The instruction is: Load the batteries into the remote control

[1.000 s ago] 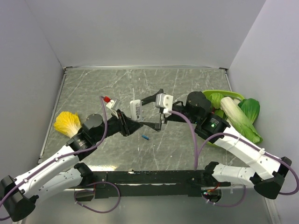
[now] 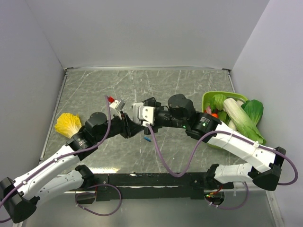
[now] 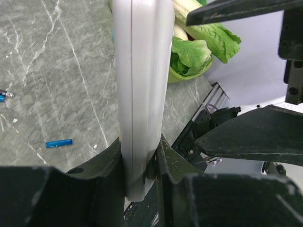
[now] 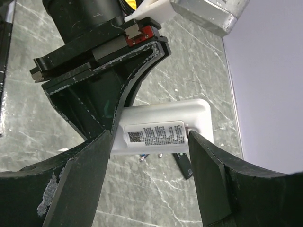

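My left gripper is shut on one end of the white remote control (image 3: 140, 85), holding it in the air above the table. In the right wrist view, the remote's face (image 4: 201, 116) shows a recess with a printed label, and no battery shows there. My right gripper is part open in front of this face, with nothing seen clasped between its fingers. From the left wrist, its dark fingers (image 3: 236, 137) stand apart beside the remote. A blue battery (image 3: 58, 143) lies on the table; more batteries (image 3: 3, 96) show at that view's left edge.
A green basket (image 2: 205, 101) of vegetables stands at the right, a yellow cabbage (image 2: 68, 125) at the left. Beneath the remote lies a small dark strip (image 4: 182, 165). The back of the grey marble tabletop (image 2: 156, 81) is clear.
My right gripper has moved left up to the remote, and its wide-spread fingers have come closer together. The left gripper and the remote have barely moved.
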